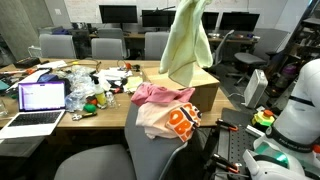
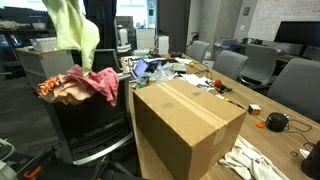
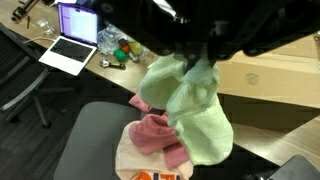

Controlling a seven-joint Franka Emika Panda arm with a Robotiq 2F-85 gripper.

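A pale yellow-green cloth (image 1: 187,45) hangs from my gripper, which is shut on its upper part. In the wrist view the cloth (image 3: 202,120) drops below the dark gripper, whose fingertips are hard to make out. Its lower end hangs above a chair (image 1: 155,120) with other cloths draped over its back: a pink one (image 1: 160,94), a pale peach one (image 1: 155,120) and an orange-and-white one (image 1: 183,121). From the second exterior view, the hanging cloth (image 2: 75,30) is close above the pink cloth (image 2: 100,83); contact cannot be told.
A large cardboard box (image 2: 190,120) stands on the table beside the chair. Farther along the table are a laptop (image 1: 41,104), bottles and scattered small items. A white cloth (image 2: 250,160) lies past the box.
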